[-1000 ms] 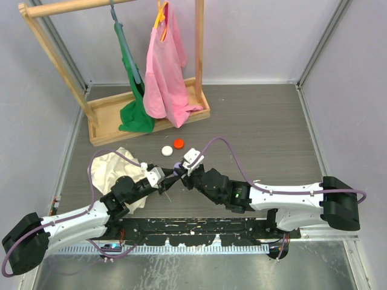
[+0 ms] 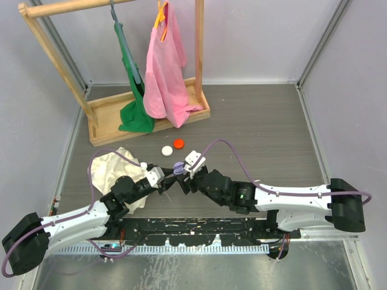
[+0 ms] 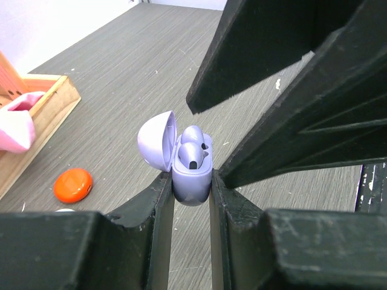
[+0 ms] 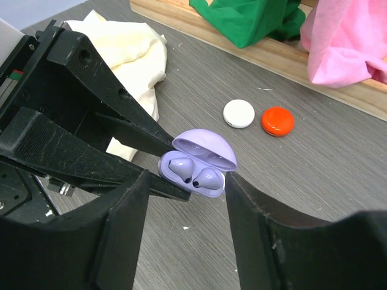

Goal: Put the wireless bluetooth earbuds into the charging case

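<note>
A lilac charging case (image 3: 192, 181) with its lid raised is held by my left gripper, shut on it. Two lilac earbuds (image 4: 208, 179) sit side by side inside the case, their dark spots facing up. My right gripper stands open, its fingers apart beside the case with neither earbud gripped. In the left wrist view, its dark fingers (image 3: 290, 115) are parted just right of the case, one above the other. From the top, both grippers meet around the case (image 2: 179, 168).
A white disc (image 4: 239, 113) and an orange-red disc (image 4: 278, 121) lie on the table beyond the case. Cream cloth (image 2: 112, 175) lies by the left arm. At the back stands a wooden rack (image 2: 97, 130) with green and pink garments. The right side of the table is clear.
My right gripper has opened and has drawn slightly right. Both earbuds now show in the case. The left gripper has held still.
</note>
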